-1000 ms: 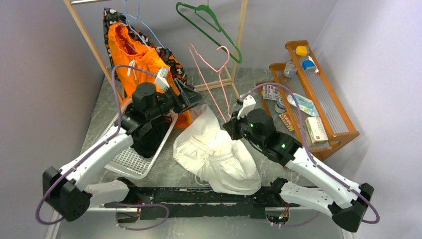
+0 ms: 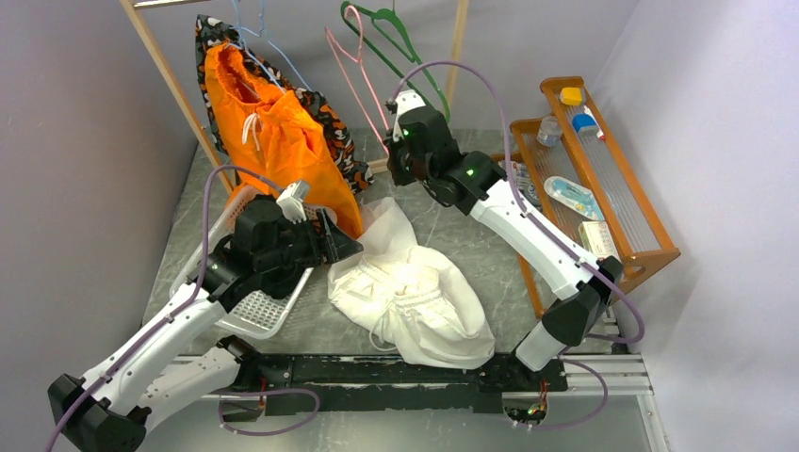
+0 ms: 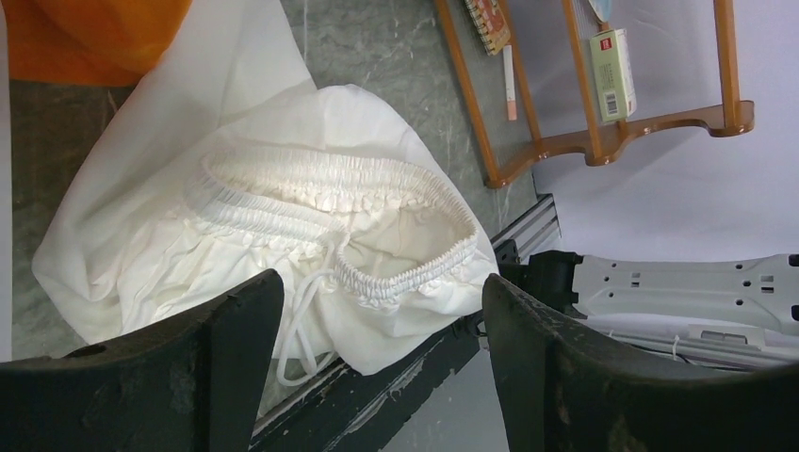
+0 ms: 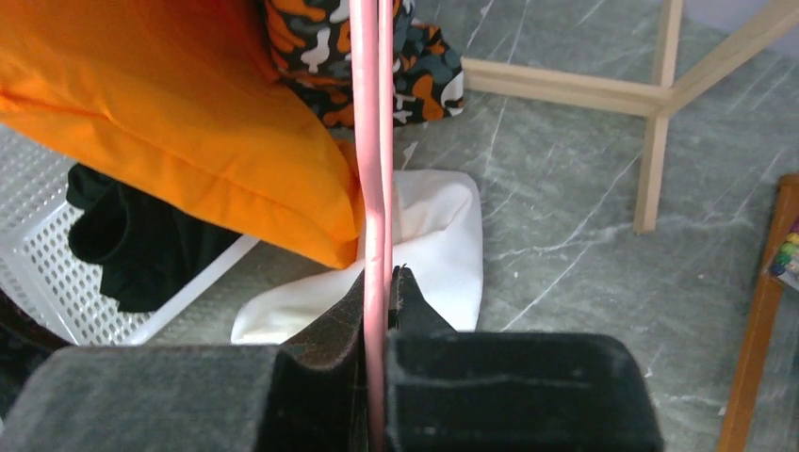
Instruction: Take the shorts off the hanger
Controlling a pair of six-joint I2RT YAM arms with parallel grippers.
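White shorts [image 2: 410,311] lie crumpled on the grey table, drawstring showing in the left wrist view [image 3: 358,207]. Above them my left gripper [image 2: 349,240] is open, nothing visible between its fingers. My right gripper [image 2: 391,146] is raised toward the rail, shut on a pink hanger [image 4: 367,113], which hangs free of clothing. Orange shorts [image 2: 269,132] and camouflage shorts [image 2: 334,141] hang on blue hangers at the back left.
A white basket [image 2: 264,315] with dark cloth is at left. A wooden shelf [image 2: 641,254] with small items stands at right. A green hanger [image 2: 415,52] and the rack's posts [image 2: 160,56] are at the back.
My right gripper has moved up and back toward the rail with the pink hanger. My left gripper has moved down and slightly left, over the table.
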